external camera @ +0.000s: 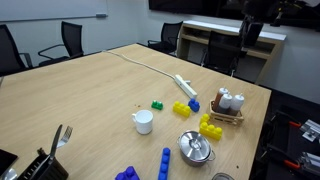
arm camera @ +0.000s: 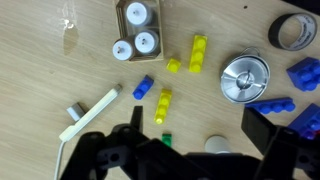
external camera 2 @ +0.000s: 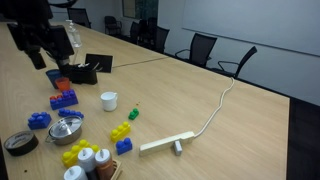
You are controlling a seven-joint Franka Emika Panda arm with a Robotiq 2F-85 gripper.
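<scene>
High above the table, my gripper is open, its two black fingers spread wide with nothing between them in the wrist view. Exterior view 2 has the gripper [external camera 2: 56, 58] at upper left, clear of everything on the table. Below lie yellow blocks [arm camera: 198, 53], a smaller yellow block [arm camera: 163, 106], a blue block [arm camera: 143, 87] and a green block [external camera: 157, 105]. A silver lidded pot [external camera: 196, 147] stands near a long blue block [external camera: 164, 164]. The white mug [external camera: 143, 121] is upright.
A wooden crate [arm camera: 124, 33] holds white-capped bottles [arm camera: 139, 14]. Around the pot are a black tape roll [arm camera: 292, 32] and other blue blocks [arm camera: 305, 73]. A white power strip [external camera 2: 167, 145] trails its cord. Open table extends beyond the mug.
</scene>
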